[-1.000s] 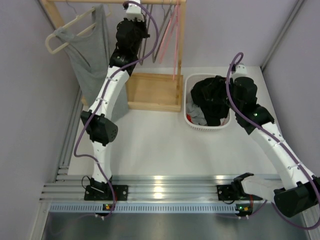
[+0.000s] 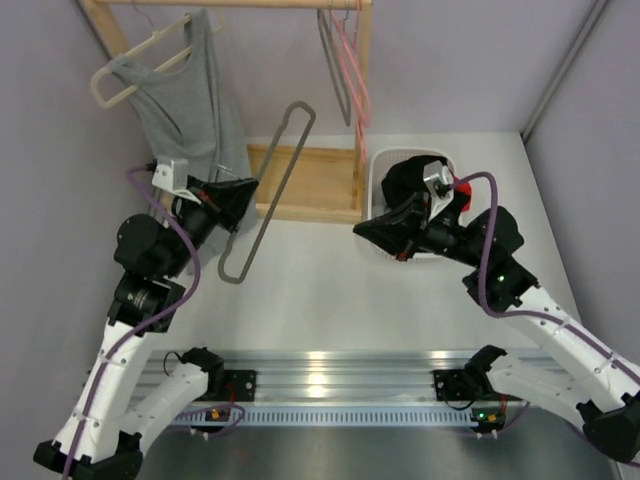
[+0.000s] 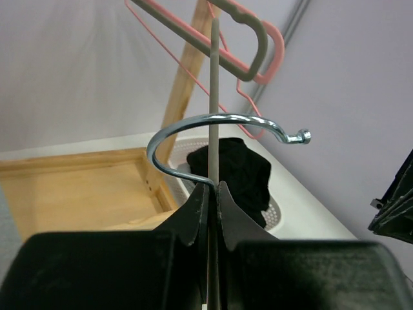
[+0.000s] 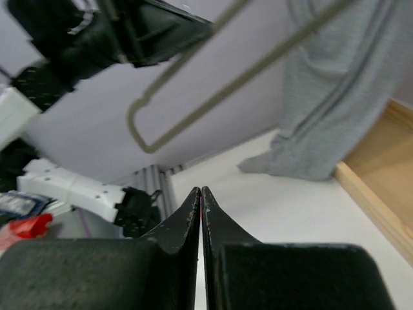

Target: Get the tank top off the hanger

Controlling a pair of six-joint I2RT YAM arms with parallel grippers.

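A grey tank top [image 2: 170,100] hangs on a cream hanger [image 2: 108,72] at the rack's upper left. My left gripper [image 2: 240,200] is shut on an empty grey hanger [image 2: 285,170], held low in front of the rack; in the left wrist view its metal hook [image 3: 193,119] sits just above the fingertips. My right gripper [image 2: 365,228] is shut, nothing between its fingers, in front of the basket [image 2: 430,255]. In the right wrist view the held hanger and grey cloth [image 4: 322,110] appear blurred.
The wooden rack [image 2: 310,210] carries pink and grey hangers [image 2: 355,80]. The white basket holds dark cloth [image 2: 405,180]. The middle front of the white table [image 2: 340,300] is clear.
My left gripper has come forward and down from the rack's top rail with the grey hanger. My right arm has swung left, toward the middle.
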